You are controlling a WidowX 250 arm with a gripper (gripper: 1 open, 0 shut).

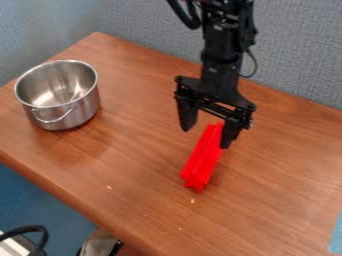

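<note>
My black gripper [207,122] hangs over the table, open, its two fingers just above the upper end of a red elongated block [201,160], which lies lengthwise on the wood with nothing lifting it. A steel pot [60,110] with a wire handle stands at the left of the table.
The wooden table [120,180] is mostly clear around the block and to the right. A grey padded wall stands behind. Cables and a metal fixture [100,245] are at the lower left, off the table's front edge.
</note>
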